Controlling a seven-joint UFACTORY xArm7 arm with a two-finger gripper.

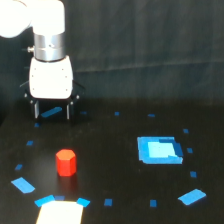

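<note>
In the back left of the camera view, my gripper (pixel 53 112) hangs with its two fingers wide apart and open, nothing between them. A red block with a hexagonal outline (pixel 66 162) stands on the dark table, lower in the view than the gripper and slightly to its right. Over on the right side lies a shallow blue tray or frame (pixel 142 151), with a pale cyan square (pixel 161 150) inside it. No finger touches any of these things.
A whitish block (pixel 60 213) is cut off by the bottom edge. Flat blue strips (pixel 23 185) and small blue marks dot the table, with another strip (pixel 192 197) at lower right. Between red block and tray the surface is mostly clear.
</note>
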